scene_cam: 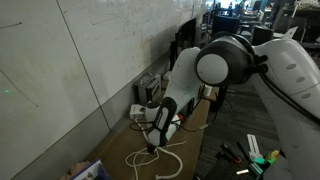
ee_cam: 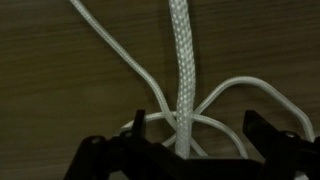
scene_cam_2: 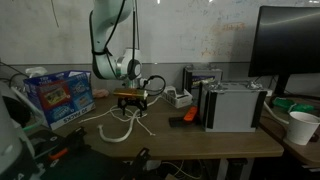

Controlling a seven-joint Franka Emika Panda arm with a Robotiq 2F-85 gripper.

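A pale rope lies on the dark wooden table, with thin strands [ee_cam: 118, 48] looping and crossing beneath a thicker braided length [ee_cam: 183, 55] in the wrist view. My gripper is open, one dark finger [ee_cam: 92, 152] left of the crossing and the other [ee_cam: 272, 142] right of it. The rope runs between the fingers without being gripped, as far as shows. From the side, the gripper [scene_cam_2: 133, 101] points down low over the loops, and a thick curved end [scene_cam_2: 118, 138] lies nearer the camera. How far the fingertips are from the table is hard to tell.
A blue and red box [scene_cam_2: 62, 95] stands left of the rope. To the right are a red-and-black tool [scene_cam_2: 185, 119], a grey case [scene_cam_2: 232, 107], a white mug [scene_cam_2: 301, 127] and a monitor [scene_cam_2: 284, 42]. A whiteboard [scene_cam: 60, 60] backs the table.
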